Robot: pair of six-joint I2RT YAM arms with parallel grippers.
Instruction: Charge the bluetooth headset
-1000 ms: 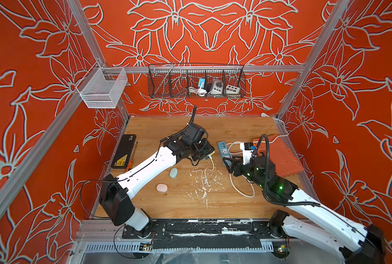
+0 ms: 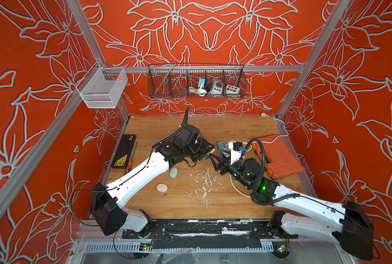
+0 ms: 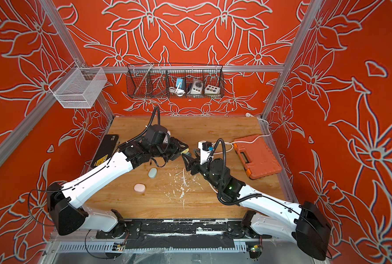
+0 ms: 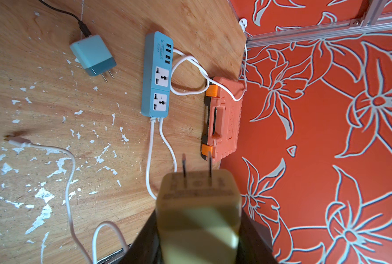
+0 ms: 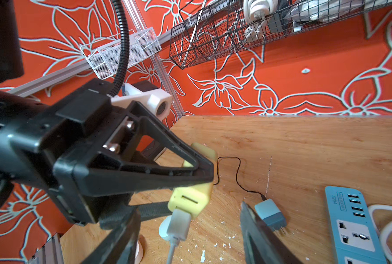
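Observation:
My left gripper (image 2: 208,150) is shut on a yellow charger (image 4: 198,215), held above the table, prongs showing in the left wrist view. In the right wrist view a white cable plug (image 5: 178,223) is at the charger's port. My right gripper is part open, its blurred fingers just short of that plug, one on each side. A blue power strip (image 4: 157,74) lies on the table, with a blue charger (image 4: 92,55) on a black cord to its left. A pale green case (image 2: 173,173) and a pink case (image 2: 162,187) lie at the left of the table.
An orange toolbox (image 3: 257,158) is at the right, a black box (image 2: 123,149) at the far left. A black wire basket (image 2: 178,81) and a white basket (image 2: 102,92) hang above. Loose white cables lie across the table. The back of the table is fairly clear.
My right gripper has moved left, toward the left gripper and the yellow charger. My left arm has shifted slightly to the left, still holding the charger.

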